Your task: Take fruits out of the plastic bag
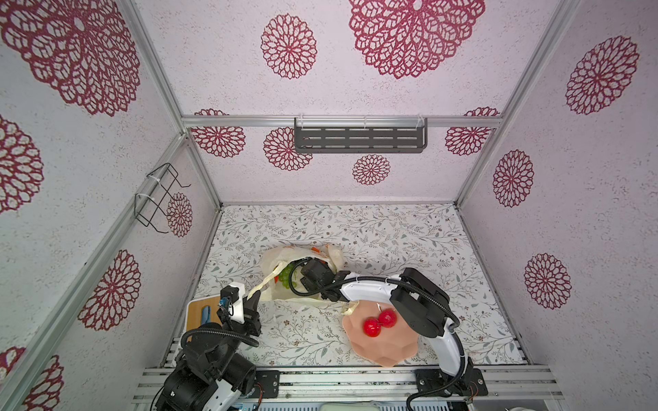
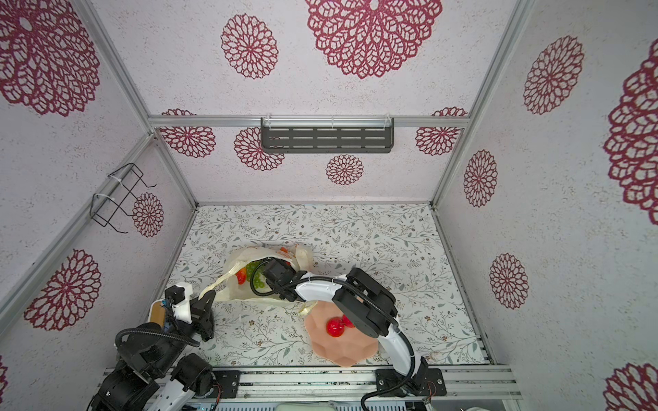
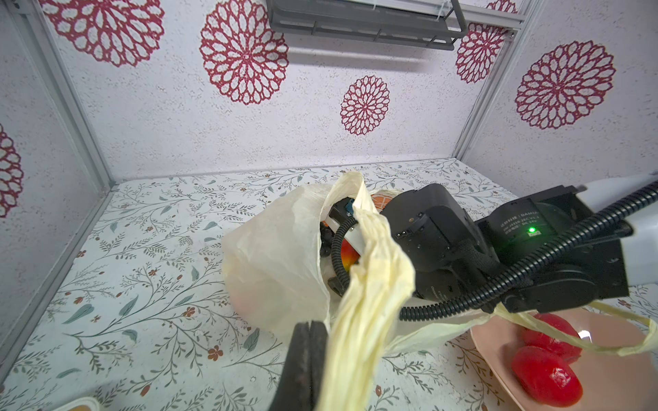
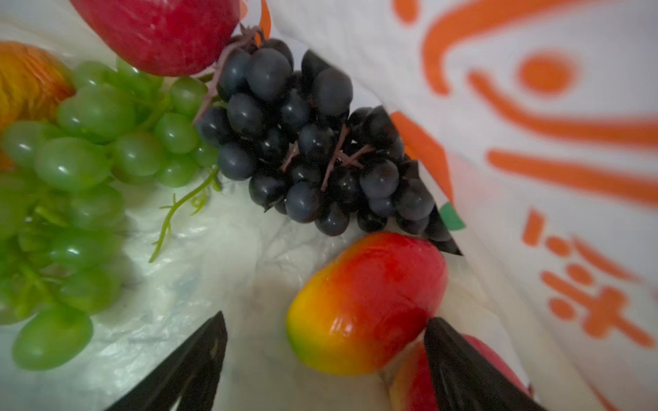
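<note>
The cream plastic bag [image 3: 267, 253] lies open on the table. My left gripper is shut beside the bag's twisted handle [image 3: 373, 287]; whether any of it is between the fingers is unclear. My right gripper stands open inside the bag, just short of a red-yellow mango [image 4: 366, 301]. Around it lie green grapes [image 4: 75, 157], dark grapes [image 4: 301, 157], a red fruit [image 4: 154, 27], an orange-yellow fruit [image 4: 31, 85] and another red fruit [image 4: 486, 359].
A pink plate [image 1: 380, 346] at the front right holds two red fruits [image 1: 371, 327]. A wooden board [image 1: 197, 311] is at the front left. The back right of the table is clear. A grey rack [image 1: 360, 140] hangs on the back wall.
</note>
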